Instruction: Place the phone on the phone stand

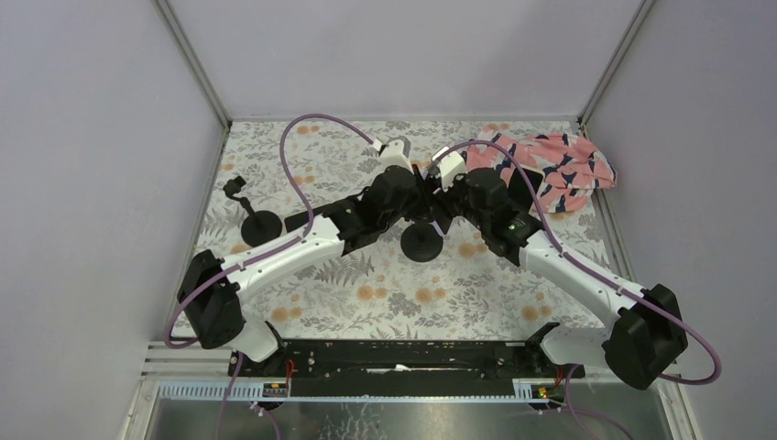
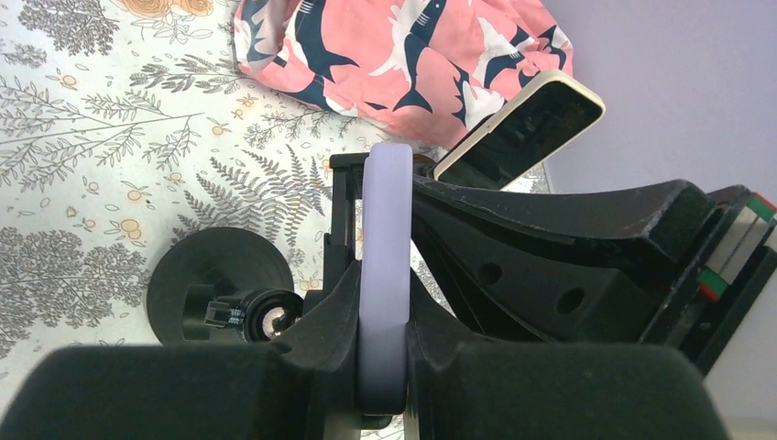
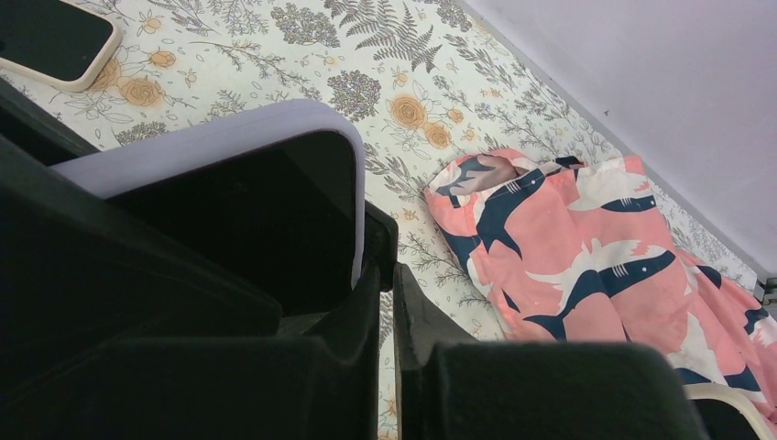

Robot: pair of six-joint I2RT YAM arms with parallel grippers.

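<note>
A phone in a lilac case (image 2: 385, 257) stands on edge at the head of the round black stand (image 1: 421, 241) in the middle of the table. My left gripper is shut on it. My right gripper is at the same phone from the other side, its fingertips close together beside the case's edge in the right wrist view; whether they grip anything is unclear. Both grippers hide much of the phone and the stand's head in the top view.
A second black stand (image 1: 261, 226) stands at the left, a dark phone partly under my left arm. Another phone (image 1: 522, 186) lies at the right by a pink patterned cloth (image 1: 577, 165). The front of the table is clear.
</note>
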